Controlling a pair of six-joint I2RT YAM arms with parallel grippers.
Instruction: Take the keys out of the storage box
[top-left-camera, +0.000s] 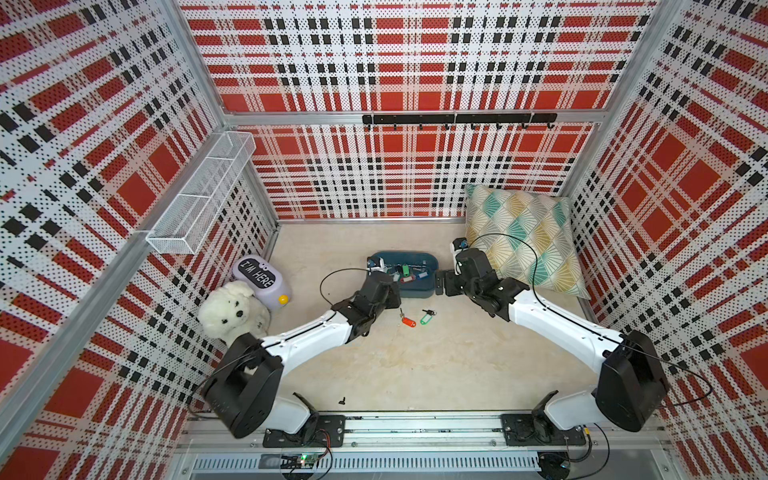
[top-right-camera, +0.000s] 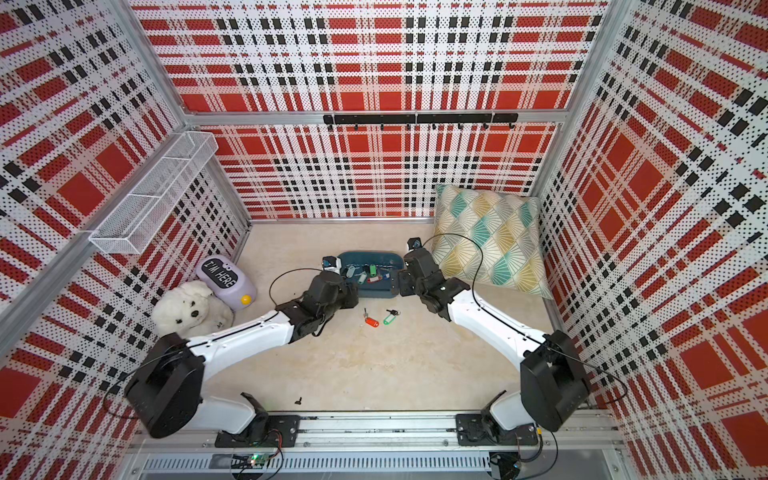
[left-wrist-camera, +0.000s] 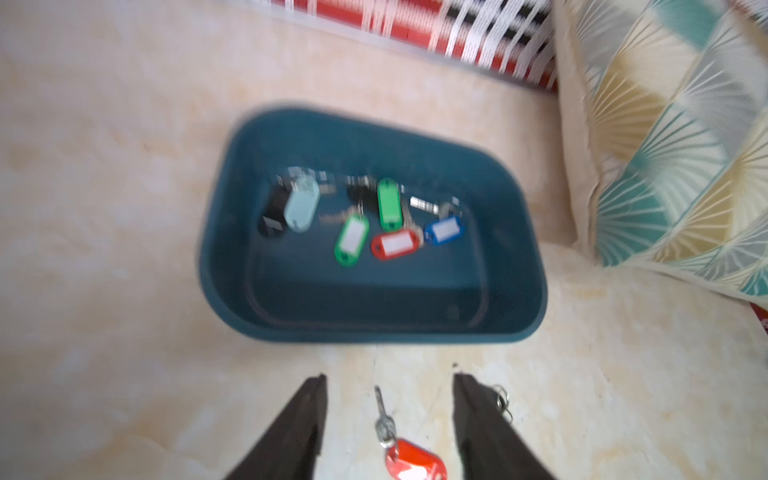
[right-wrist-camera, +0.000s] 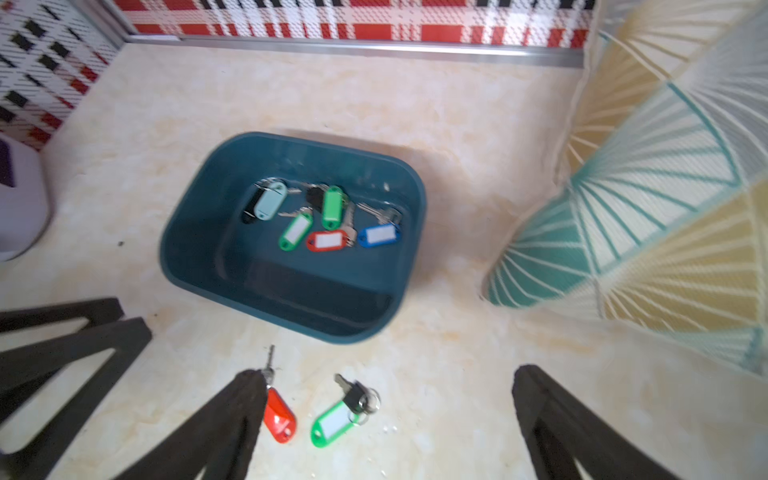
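The dark blue storage box (left-wrist-camera: 360, 316) holds several tagged keys, among them a red tag (left-wrist-camera: 396, 244), a blue tag (left-wrist-camera: 445, 230), two green tags and a pale blue tag (right-wrist-camera: 270, 201). On the table in front of the box lie a red-tagged key (right-wrist-camera: 279, 416) and a green-tagged key (right-wrist-camera: 334, 424), apart from each other. My left gripper hovers near the box's front left, its fingers apart and nothing between them. Over the front right, my right gripper is wide open and empty.
A patterned cushion (top-left-camera: 520, 236) leans at the back right. The white plush dog (top-left-camera: 232, 312) and a purple sign (top-left-camera: 262, 280) stand at the left. Bare table (top-left-camera: 432, 368) spreads in front of the keys.
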